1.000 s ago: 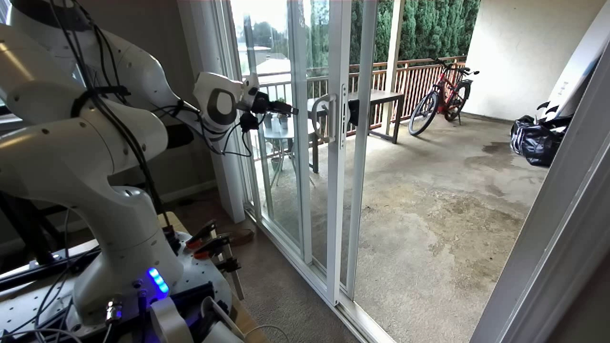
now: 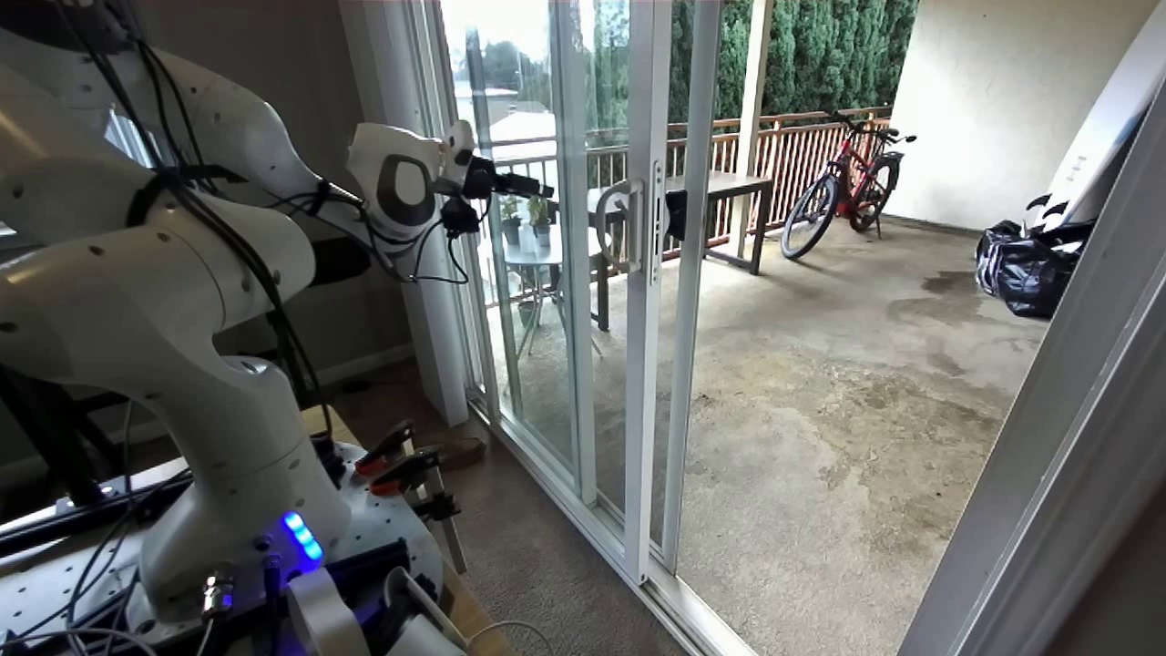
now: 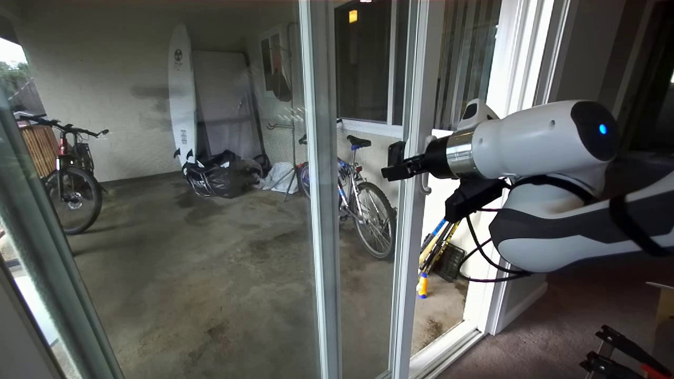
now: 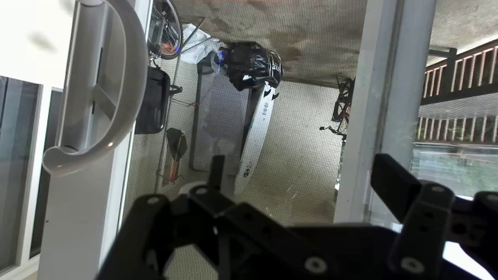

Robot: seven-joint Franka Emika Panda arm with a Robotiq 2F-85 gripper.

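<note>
A white sliding glass door (image 2: 637, 383) stands partly open, with a wide gap to its right in exterior view 1. Its pale curved handle (image 2: 604, 224) is fixed to the door's edge stile; in the wrist view the handle (image 4: 135, 70) fills the upper left, outside the space between my fingers. My gripper is open, its two black fingers spread wide with nothing held. In exterior view 1 the gripper (image 2: 547, 190) is left of the handle and apart from it. Exterior view 2 shows the gripper (image 3: 390, 162) overlapping the door frame in the line of sight.
Beyond the glass are a patio table (image 2: 738, 184), a red bicycle (image 2: 847, 186) and a black bag (image 2: 1024, 273). Clamps (image 2: 410, 472) sit at the edge of my base. Open carpet (image 2: 536, 558) lies between the base and the door track.
In exterior view 1, my arm and gripper have shifted left and slightly up, farther from the handle. The door and handle have not visibly moved.
</note>
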